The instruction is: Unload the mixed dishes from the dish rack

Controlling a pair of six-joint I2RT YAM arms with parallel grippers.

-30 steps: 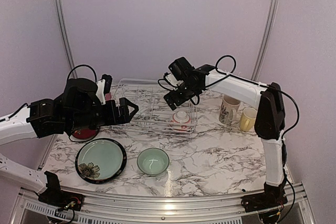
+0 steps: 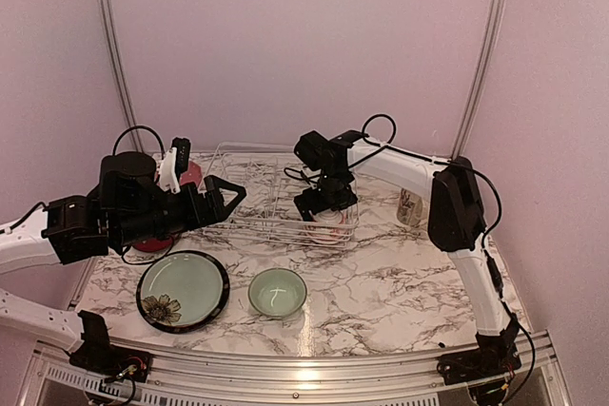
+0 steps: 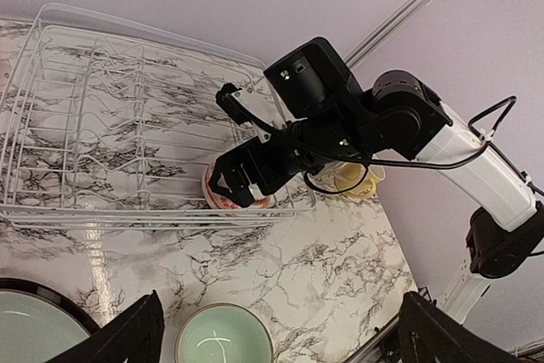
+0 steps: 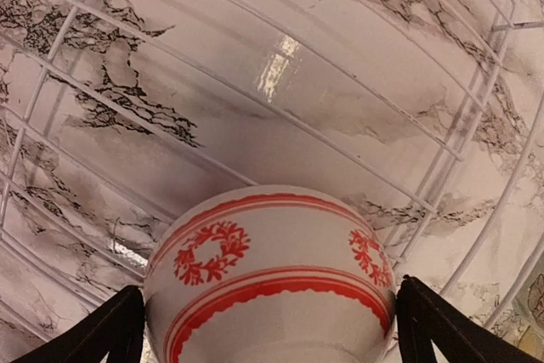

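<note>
The wire dish rack [image 2: 252, 227] stands at the back of the marble table. At its right end sits a white bowl with red trim [image 4: 280, 252], tipped over with its outside facing up in the right wrist view. My right gripper is open, its fingers on either side of that bowl, which hides most of the gap. In the top view the right gripper covers much of the bowl. My left gripper [image 2: 230, 199] hangs open over the rack's left part, nothing between its fingers; the left wrist view shows its fingertips [image 3: 140, 329] spread wide.
A green plate with a dark rim [image 2: 183, 290] and a green bowl [image 2: 277, 293] rest at the front. Red dishes [image 2: 153, 244] lie partly hidden behind the left arm. A patterned mug [image 2: 409, 207] and a yellow mug [image 3: 361, 180] stand right of the rack. The front right is clear.
My right gripper has come down onto the red-trimmed bowl, covering more of it in the top view. Its arm has shifted left and now hides the yellow mug there. The left arm has barely moved.
</note>
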